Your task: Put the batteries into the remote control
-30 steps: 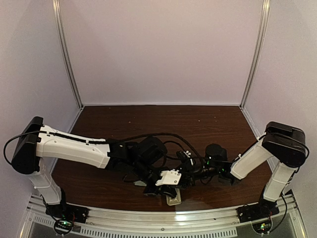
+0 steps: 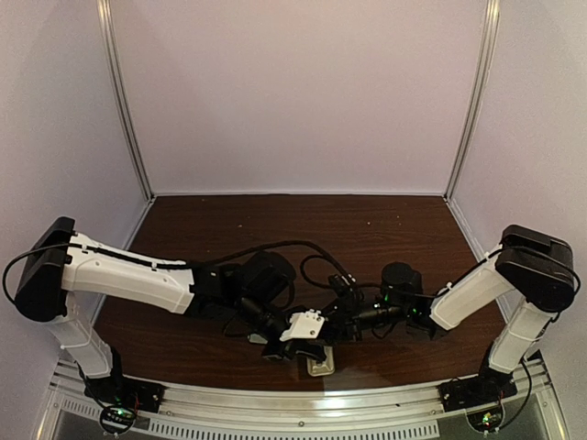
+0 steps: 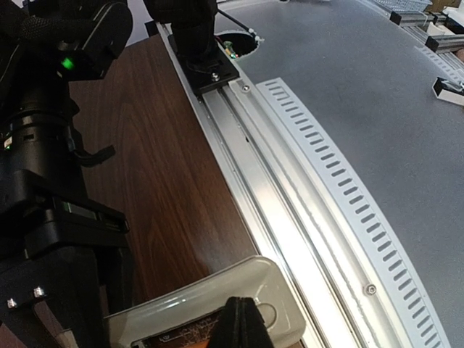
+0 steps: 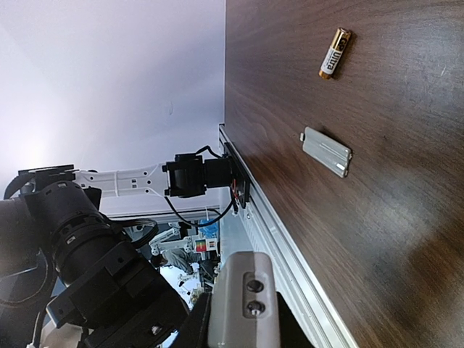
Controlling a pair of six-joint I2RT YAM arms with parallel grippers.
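Observation:
The remote control (image 2: 321,365) (image 3: 279,290) is at the front middle, largely under both grippers, its battery compartment facing up with something orange inside in the left wrist view. My left gripper (image 2: 289,344) has its dark fingertip over that compartment, apparently on a battery. In the right wrist view, the pale back end of the remote (image 4: 243,304) fills my right gripper, which is shut on it. A loose battery (image 4: 334,54) and the battery cover (image 4: 325,151) lie apart on the wood.
The wooden table (image 2: 211,220) is clear at the back. The metal front rail (image 3: 304,239) runs close beside the remote. Both arms crowd the front middle, with cables over them.
My left arm and its cable have shifted very slightly over the remote. The right arm is almost unchanged.

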